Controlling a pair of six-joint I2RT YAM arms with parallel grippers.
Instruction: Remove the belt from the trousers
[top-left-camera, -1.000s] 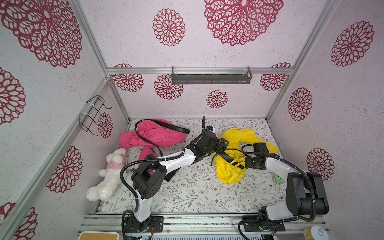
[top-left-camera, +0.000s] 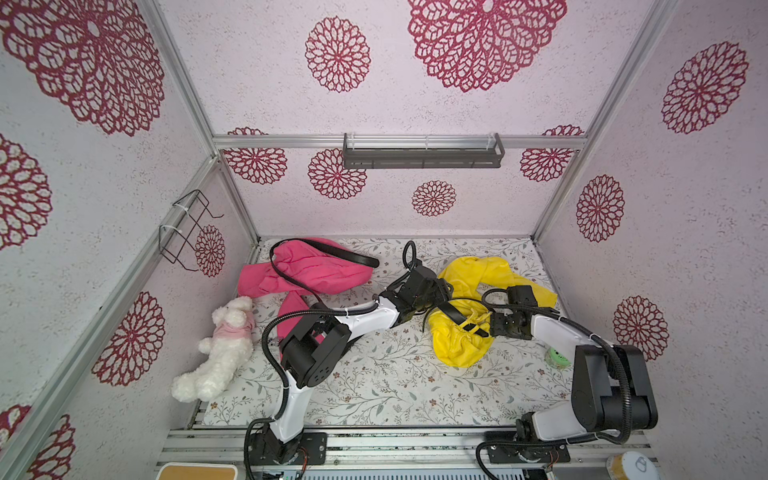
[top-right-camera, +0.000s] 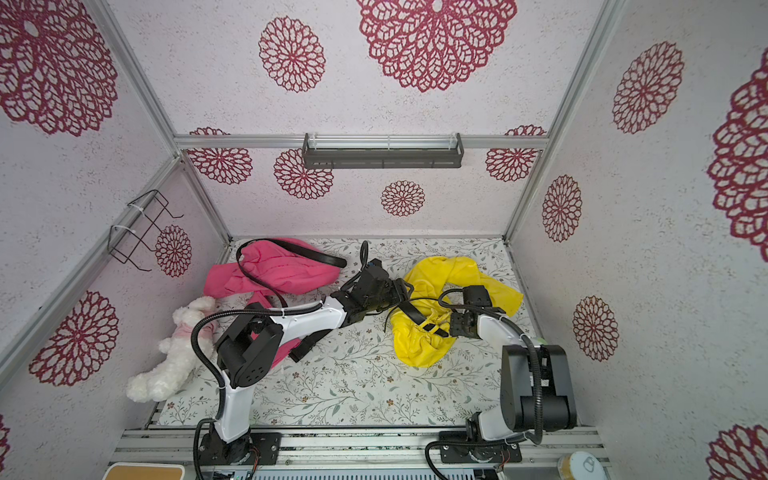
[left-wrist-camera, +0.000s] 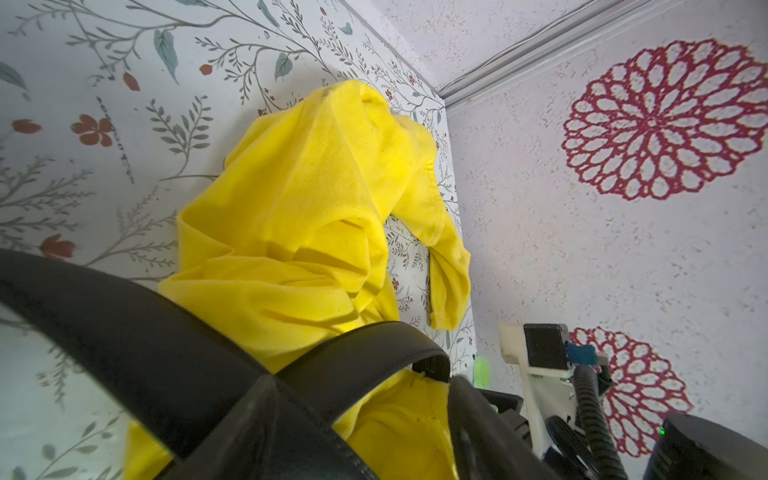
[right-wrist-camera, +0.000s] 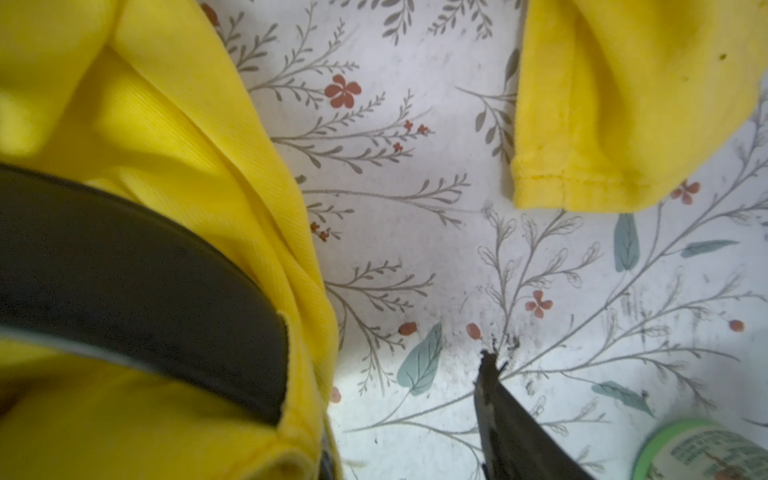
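Note:
Yellow trousers (top-left-camera: 464, 344) (right-wrist-camera: 160, 104) lie crumpled on the table's right half, with the black belt (top-left-camera: 452, 313) (right-wrist-camera: 144, 280) across their waist, passing under a yellow loop in the right wrist view. My left gripper (top-left-camera: 438, 292) is open over the belt, its blurred fingers either side of the strap; whether they touch it is unclear. My right gripper (top-left-camera: 496, 324) stands open at the waistband's right edge, one finger over bare table, the other mostly hidden by the cloth.
Pink clothing (top-left-camera: 312, 268) with a black strap lies back left, beside a white plush toy (top-left-camera: 220, 360). A green-lidded container (right-wrist-camera: 696, 456) sits near my right arm. Walls enclose the table; a shelf (top-left-camera: 424, 160) is on the back wall. The front middle is clear.
My left arm has shifted a little to the right, over the belt and yellow trousers. The right arm and the cloth look unchanged.

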